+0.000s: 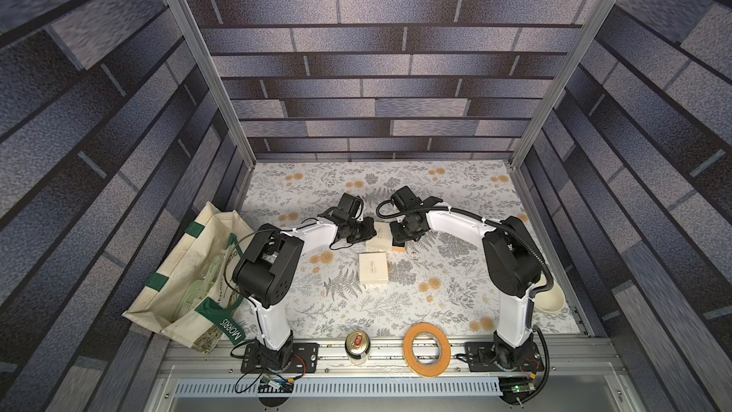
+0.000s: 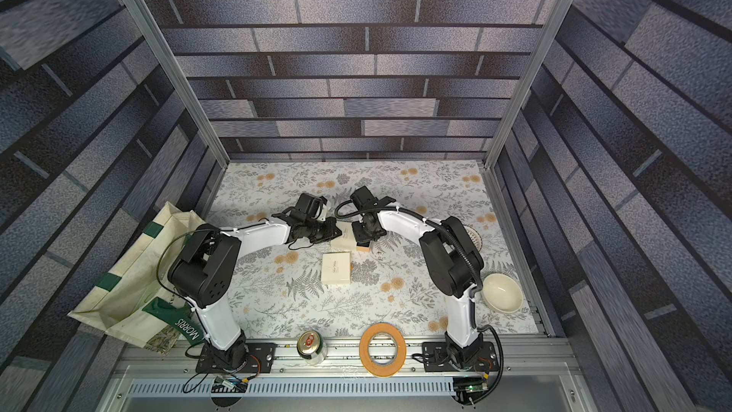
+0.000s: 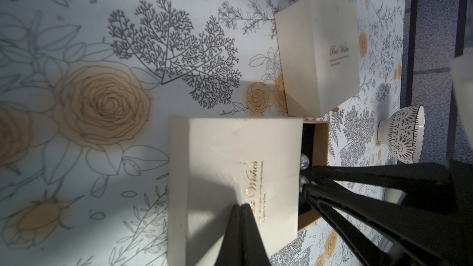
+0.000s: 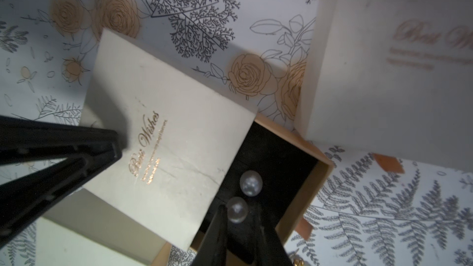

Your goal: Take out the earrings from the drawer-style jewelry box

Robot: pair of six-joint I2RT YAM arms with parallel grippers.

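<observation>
A cream jewelry box has its dark-lined drawer pulled partly out, with two pearl earrings inside. My left gripper, shut with nothing visible between its fingers, is on the sleeve of the box. My right gripper is down in the drawer at the nearer pearl, fingers apart; whether they touch it is unclear.
A second cream box lies just in front. A fabric bag is at the left, bowls at the right, a can and tape roll at the front edge.
</observation>
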